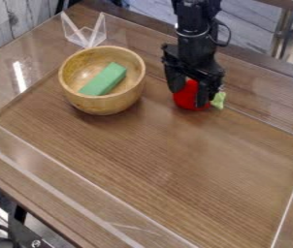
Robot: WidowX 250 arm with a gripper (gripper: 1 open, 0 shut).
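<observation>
My black gripper (188,76) reaches down from the top centre over a red round object (187,98), covering much of it. The gripper stands open around the object; whether the fingers touch it is unclear. A small pale green piece (216,100) shows just to the right of the red object.
A tan bowl (73,77) holding a green oblong block (104,80) sits at the upper left, with a clear plastic V-shaped piece (87,29) behind it. The front and right of the wooden table (162,179) are clear. A dark cable lies at the bottom left corner.
</observation>
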